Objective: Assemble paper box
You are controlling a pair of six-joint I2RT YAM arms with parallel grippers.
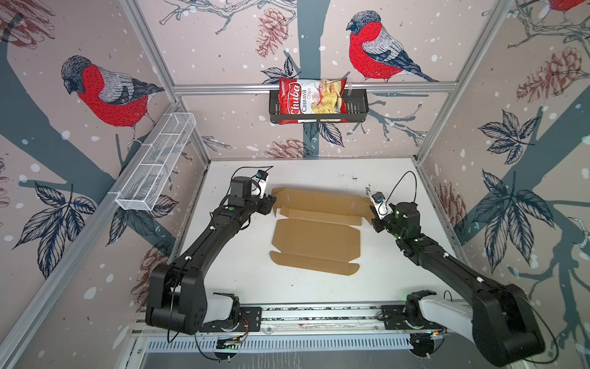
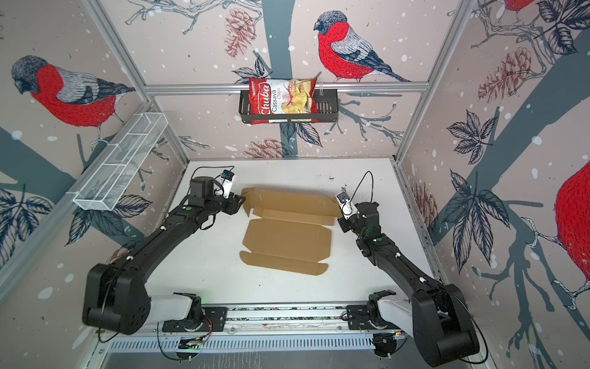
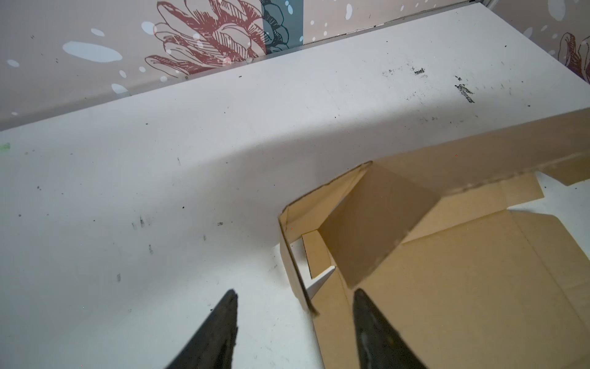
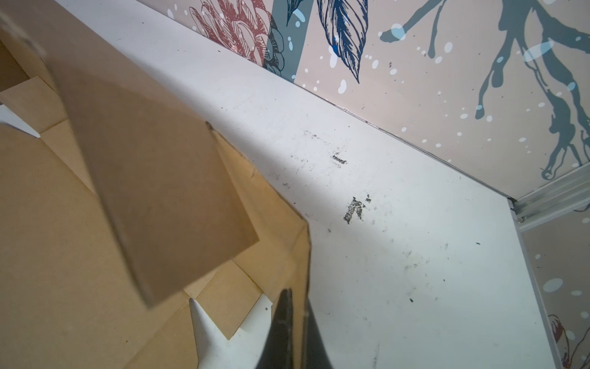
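A brown cardboard box blank [image 1: 316, 238] lies on the white table, its front flap [image 1: 313, 262] spread low toward me. The rear panel [image 1: 322, 200] stands up, and its side flaps are bent at both ends. At the left end my left gripper is open; the edge of the left side flap [image 3: 290, 252] reaches into the space between its fingertips. At the opposite end my right gripper is shut on the thin right side flap [image 4: 279, 249], whose edge runs between the fingers. The blank's underside is hidden.
Bare white table [image 1: 233, 264] surrounds the blank on every side. A black basket [image 1: 359, 109] with a chips bag [image 1: 313, 98] hangs on the back rail, and a white wire rack [image 1: 156, 163] is fixed at the left, both above the table.
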